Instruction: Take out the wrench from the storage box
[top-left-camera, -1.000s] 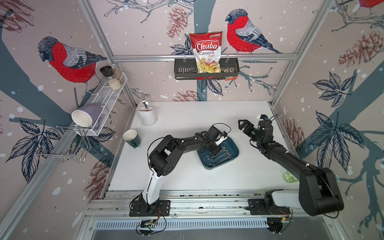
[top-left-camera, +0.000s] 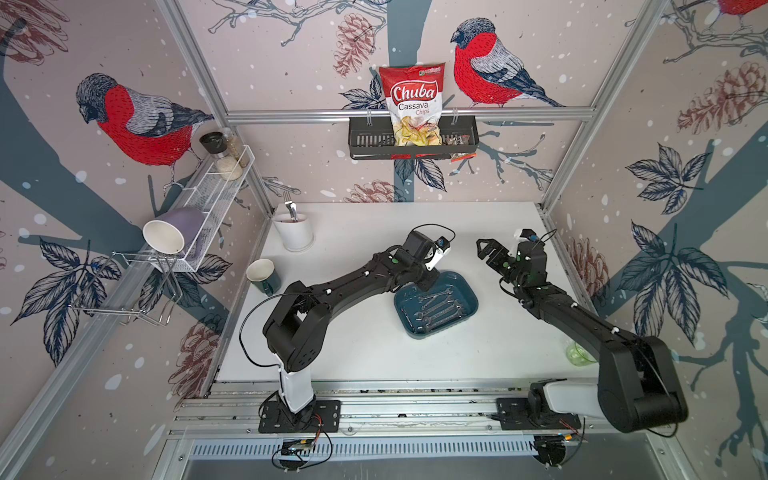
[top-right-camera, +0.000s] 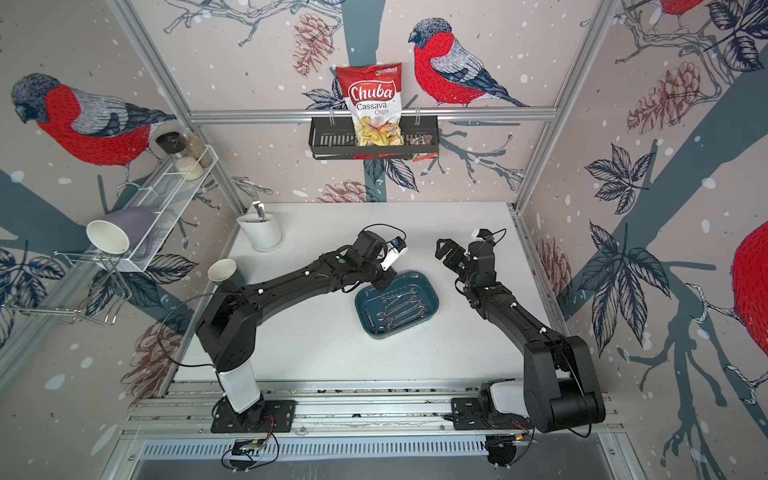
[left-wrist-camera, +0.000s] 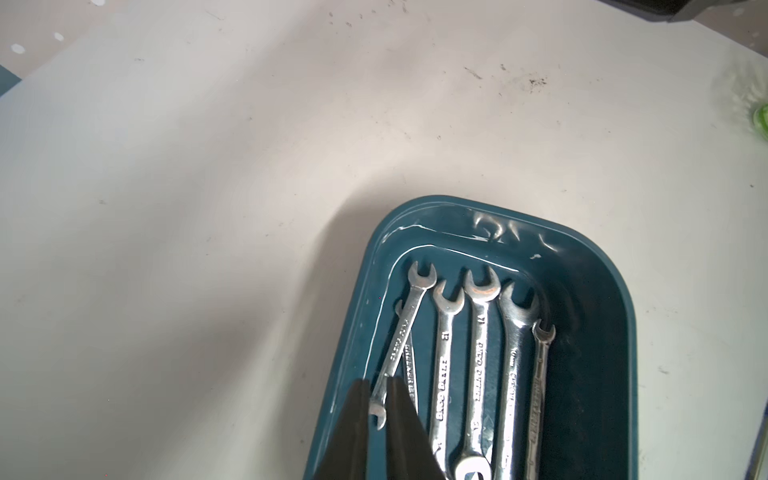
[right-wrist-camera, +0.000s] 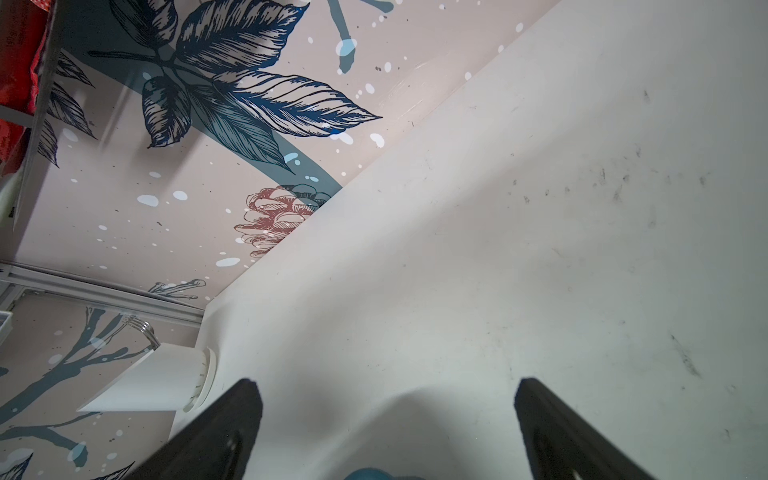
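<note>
The blue storage box (top-left-camera: 468, 304) sits mid-table, holding several silver wrenches; in the left wrist view they lie lengthwise, one wrench (left-wrist-camera: 406, 320) crossing slightly over another at the left. My left gripper hangs over the box's back-left part, its fingers close together; whether anything is between them is unclear. My right gripper (top-left-camera: 492, 252) hovers right of and behind the box, fingers apart, with nothing between them in the right wrist view.
A white utensil holder (top-left-camera: 294, 233) and a mug (top-left-camera: 263, 276) stand at the left. A green object (top-left-camera: 578, 354) is at the front right. A shelf with a chips bag (top-left-camera: 412, 100) hangs behind. The back table is clear.
My left gripper has risen up and back from inside the box, with the arm stretched higher. The right arm has not moved.
</note>
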